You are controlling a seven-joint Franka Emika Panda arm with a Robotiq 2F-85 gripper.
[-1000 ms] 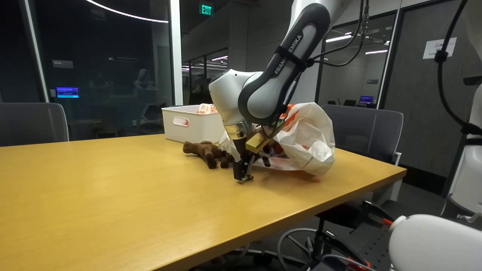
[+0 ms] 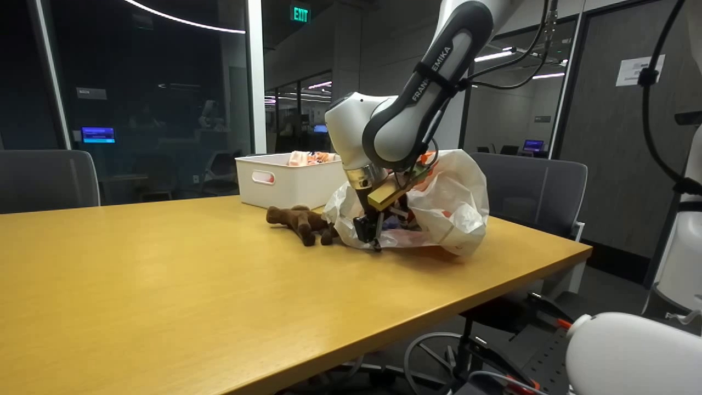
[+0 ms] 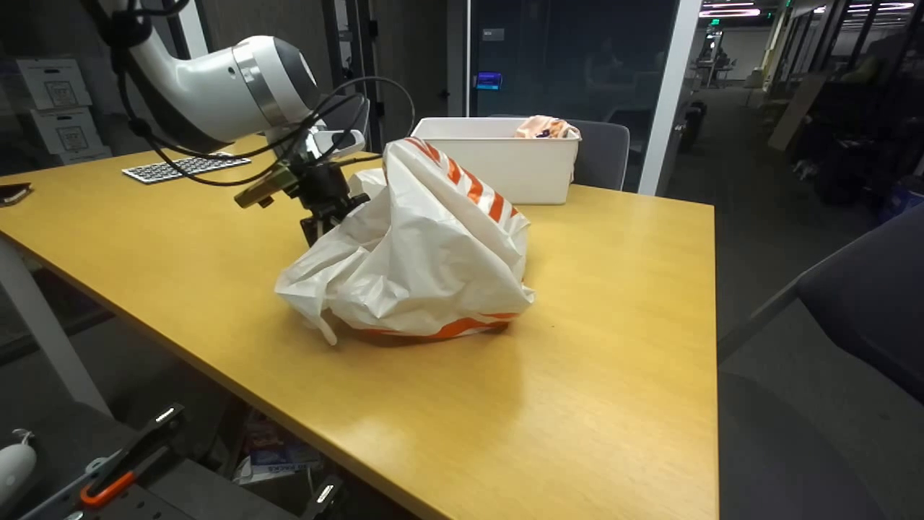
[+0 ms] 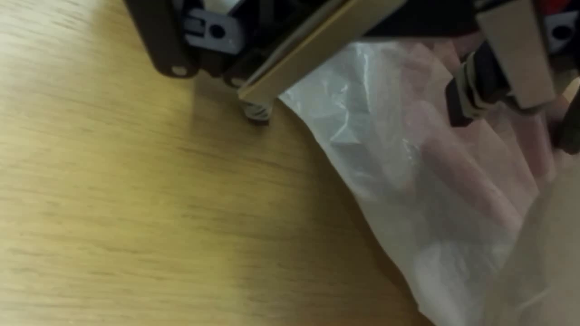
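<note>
A crumpled white plastic bag [image 2: 460, 210] with orange stripes lies on its side on the table, its mouth facing my arm. My gripper [image 2: 388, 238] is low over the table at that mouth, tilted. In the wrist view the gripper is open, its fingers wide apart: one fingertip [image 4: 256, 111] is over bare wood beside the bag's edge, the other over the translucent bag [image 4: 375, 163]. Pinkish shapes show in the bag in the wrist view; what they are is unclear. In exterior view 2 the bag [image 3: 433, 251] hides part of the gripper.
A brown plush toy [image 2: 303, 220] lies left of the bag. Behind stands a white bin [image 2: 279, 184] with patterned cloth [image 2: 309, 158] inside. A keyboard [image 3: 186, 166] rests at the far side. The table's left and front areas are clear.
The gripper has moved right and back in exterior view 1, from bare table up to the bag's mouth. The plush toy and bin have stayed put.
</note>
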